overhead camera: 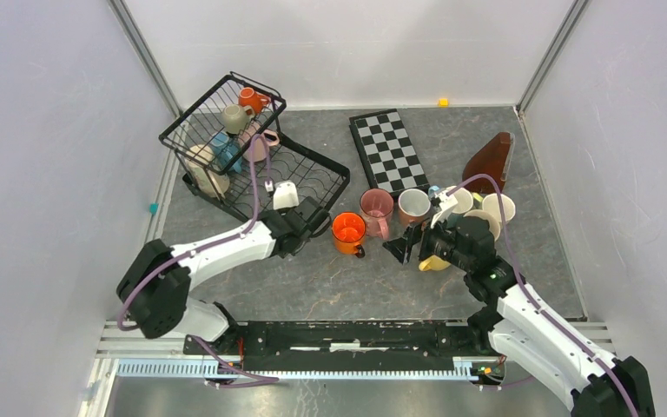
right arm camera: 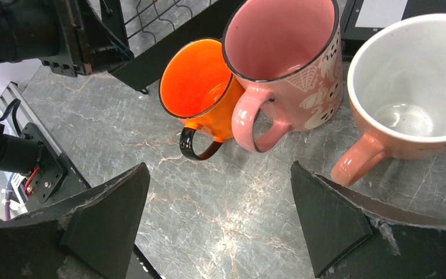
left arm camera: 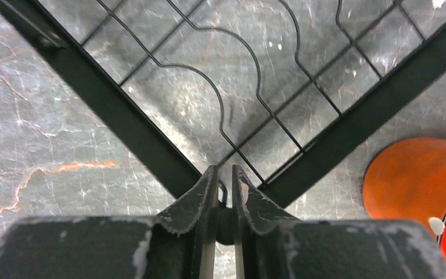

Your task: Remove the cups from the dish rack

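Note:
At the back left stands the black dish rack [overhead camera: 320, 159]. Its upper tier holds an orange cup [overhead camera: 251, 100] and a greenish cup [overhead camera: 236, 117]; blue [overhead camera: 225, 149], pink and cream [overhead camera: 212, 180] cups sit lower. My left gripper is over the rack's front corner, fingertips a narrow gap apart, no cup between them. On the table stand an orange cup [right arm camera: 193, 78], a pink cup [right arm camera: 310, 81] and a white-and-peach cup [right arm camera: 409, 110]. Spread wide, my right gripper is in front of these cups, nothing between its fingers.
More cups, including a white one [overhead camera: 499, 207], crowd around the right gripper, partly hidden by it. A chessboard [overhead camera: 389, 149] lies behind the cups, with a brown object [overhead camera: 489, 162] at back right. The front middle of the table is clear.

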